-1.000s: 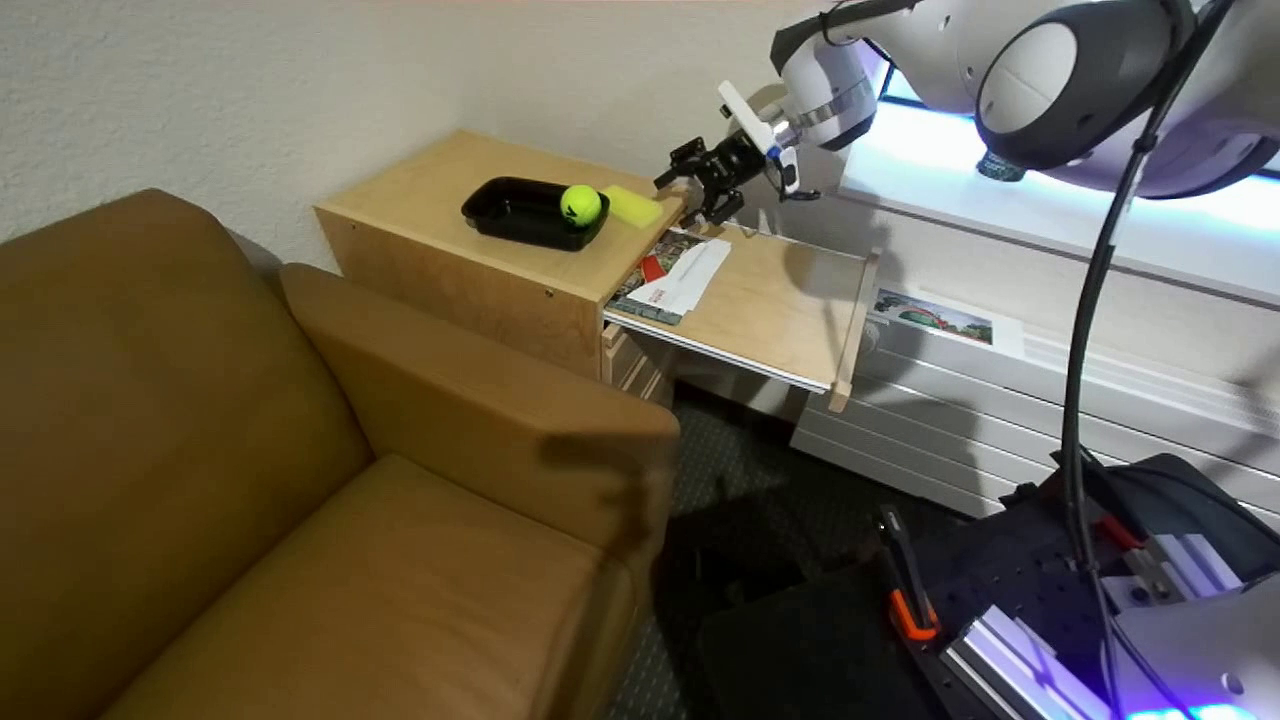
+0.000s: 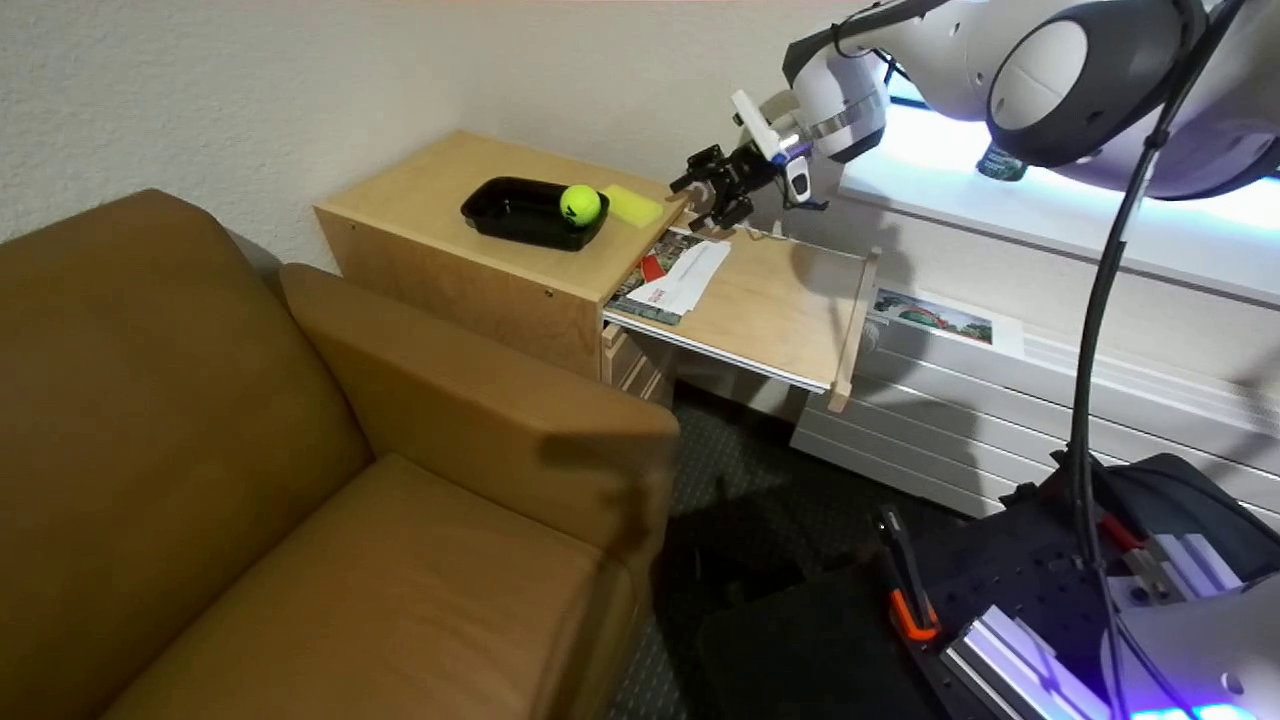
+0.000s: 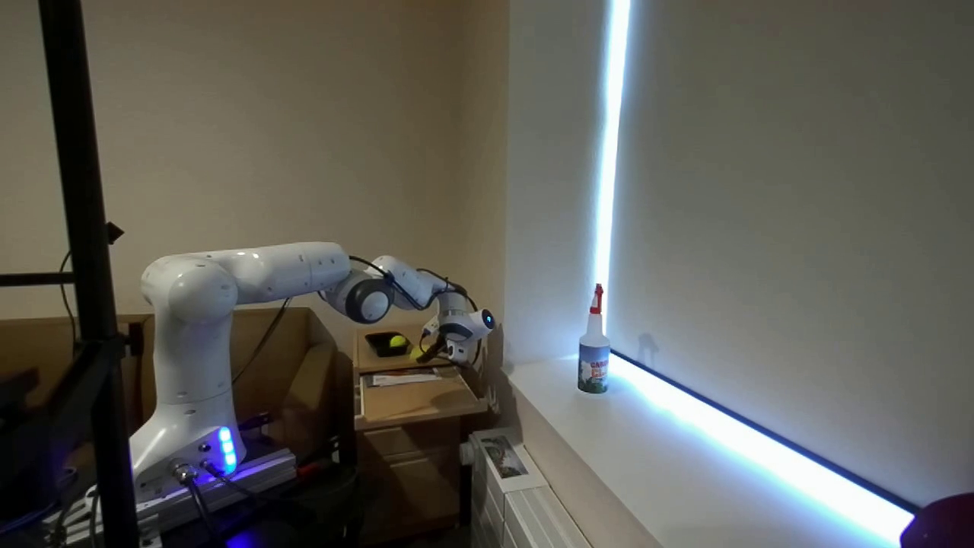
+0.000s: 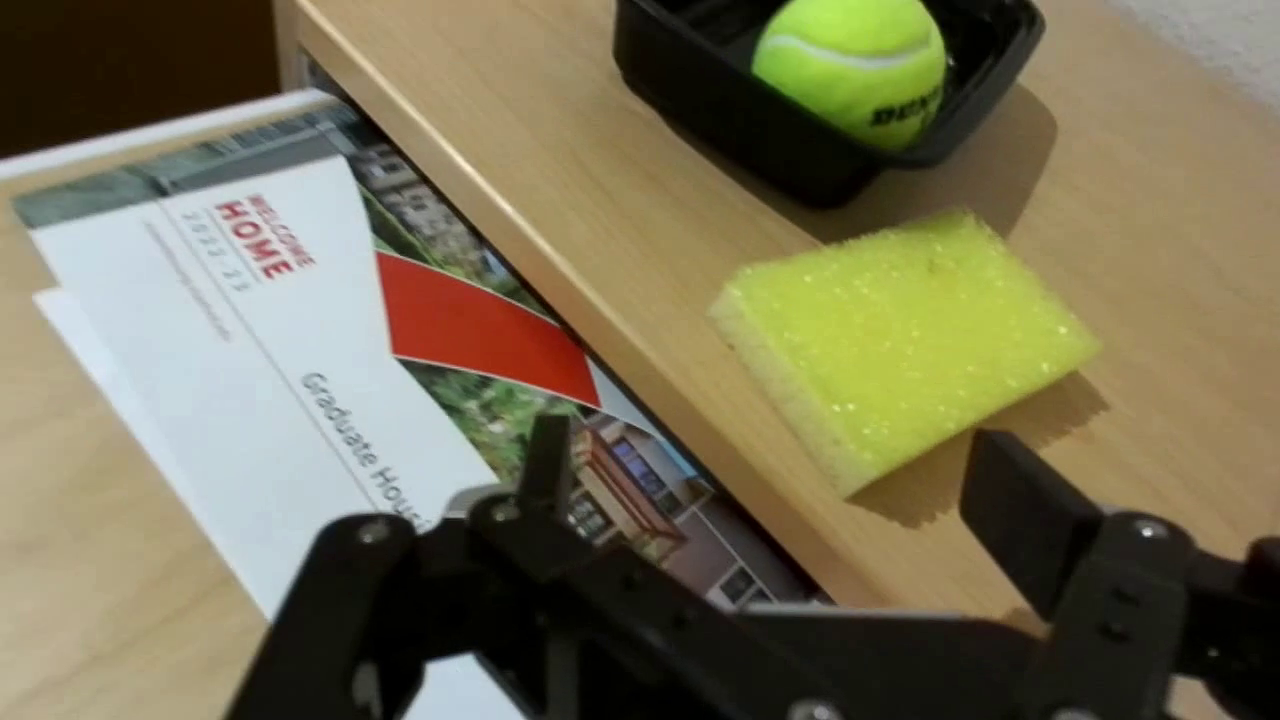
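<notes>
My gripper is open with nothing between its fingers. In the wrist view a yellow sponge (image 4: 906, 342) lies flat on the cabinet top, beyond the fingertips and apart from them. Behind it, a tennis ball (image 4: 852, 66) sits in a black tray (image 4: 732, 102). From exterior view 1, the gripper (image 2: 692, 200) hangs by the cabinet's right edge, to the right of the sponge (image 2: 632, 205). Below the gripper is a pulled-out drawer (image 2: 780, 294) with papers (image 2: 684, 276) in its left part.
A brown sofa (image 2: 480, 372) stands against the cabinet (image 2: 468, 264). The radiator (image 2: 948, 408) is to the right of the drawer. A spray bottle (image 3: 593, 352) stands on the windowsill (image 3: 566, 402). Much of the drawer's right side is bare.
In exterior view 1 my gripper has shifted a little right and slightly down, away from the sponge. The sponge, ball, tray and drawer have stayed put.
</notes>
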